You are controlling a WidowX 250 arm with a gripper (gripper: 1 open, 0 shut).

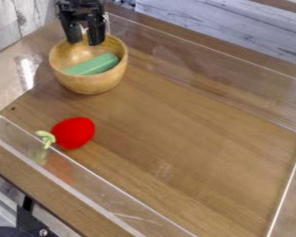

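My black gripper (84, 30) is at the top left, its fingers spread apart over the back rim of a wooden bowl (99, 81). A pale green oblong object (93, 65) lies inside the bowl. I cannot see anything held between the fingers. A red object with a light green stem (73, 132) lies on the wooden surface in front of the bowl.
Clear plastic edging runs along the near left and right sides of the wooden table (200, 157). The middle and right of the table are free. A pale plank wall stands behind.
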